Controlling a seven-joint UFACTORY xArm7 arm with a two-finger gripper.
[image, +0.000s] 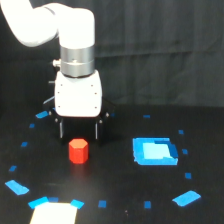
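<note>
My gripper (79, 128) hangs from the white arm, just above a small red hexagonal block (78, 151) on the black table. Its dark fingers stand apart on either side, their tips at about the block's top; whether they touch it is unclear.
A blue square tray (139, 151) with a white inside sits to the right of the block. A pale card (54, 213) lies at the front left edge. Small blue pieces of tape are scattered over the dark table; the area behind the tray looks clear.
</note>
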